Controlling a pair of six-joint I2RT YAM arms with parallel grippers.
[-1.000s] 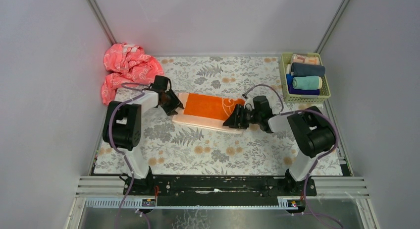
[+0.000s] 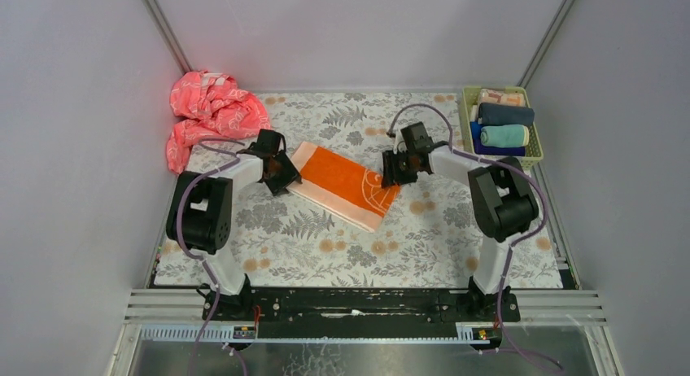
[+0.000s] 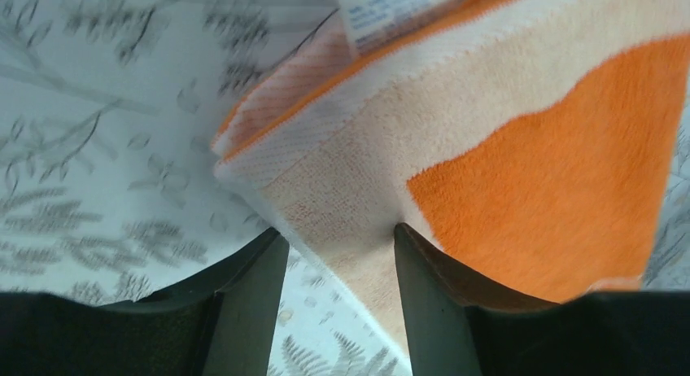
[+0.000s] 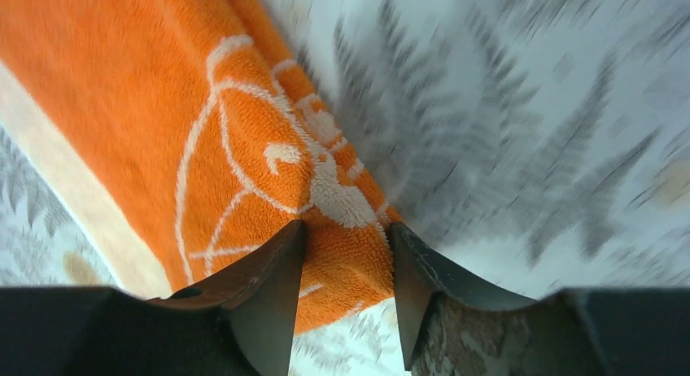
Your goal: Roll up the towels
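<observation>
An orange towel (image 2: 335, 174) with a pale border lies folded and slanted in the middle of the table, its right end nearer the front. At its left end is my left gripper (image 2: 291, 181). In the left wrist view that gripper's fingertips (image 3: 404, 239) are parted over the towel's pale corner (image 3: 342, 197). My right gripper (image 2: 390, 171) is at the towel's back right corner. Between its parted fingers, the right wrist view shows a raised orange fold (image 4: 346, 246). Whether the fingers press on the fold I cannot tell.
A crumpled coral cloth (image 2: 216, 107) lies at the back left. At the back right stands a green basket (image 2: 530, 158) with several rolled towels (image 2: 504, 115). The patterned table (image 2: 342, 258) is clear in front of the towel.
Over the last second the towel has turned, its right end swinging toward the front.
</observation>
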